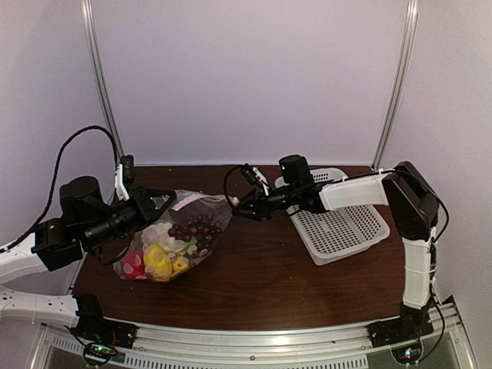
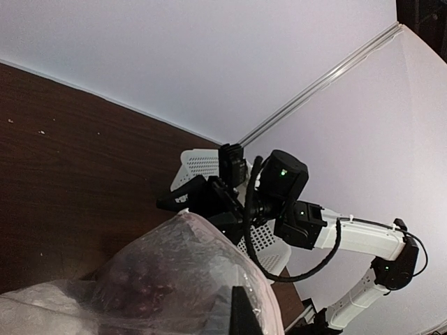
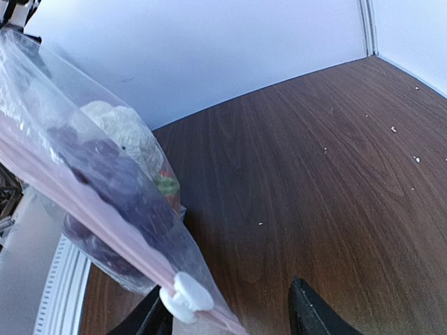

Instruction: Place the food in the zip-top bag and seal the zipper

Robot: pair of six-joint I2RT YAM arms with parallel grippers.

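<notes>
The clear zip top bag (image 1: 201,247) hangs slanted over the left of the table. Inside it are dark grapes (image 1: 195,230), a yellow food piece (image 1: 157,264), a red one (image 1: 134,264) and a white one (image 1: 157,234). At the bag's upper left edge, my left gripper (image 1: 167,201) is shut on the thin film. My right gripper stands part open at the opposite corner. Its left finger (image 3: 152,317) is close beside the white zipper slider (image 3: 186,296), while the other finger (image 3: 311,310) is clear of the bag.
A white perforated basket (image 1: 338,231) sits at the right, partly under my right arm; the part of it that shows is empty. Bare brown table (image 1: 261,284) lies in front and in the middle. The back wall (image 1: 254,84) is plain.
</notes>
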